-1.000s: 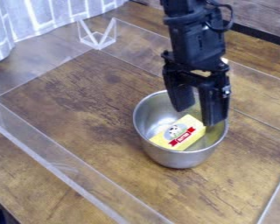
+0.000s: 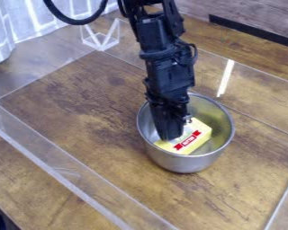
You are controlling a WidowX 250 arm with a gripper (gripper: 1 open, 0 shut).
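Note:
A steel pot (image 2: 204,162) stands on the wooden table at the centre right. Inside it lies a pale yellow package with a red label (image 2: 190,141). My black gripper (image 2: 171,126) reaches down into the pot at its left half, its tips over the upper left end of the package. The detail of the fingertips is dark and hard to make out; the fingers look closed on the package's end, which they partly hide.
Bare wooden table (image 2: 75,108) lies to the left and in front of the pot. Clear strips cross the table at left and right. A white object stands at the back left.
My gripper has moved left and down into the pot and its fingers have come closer together over the package.

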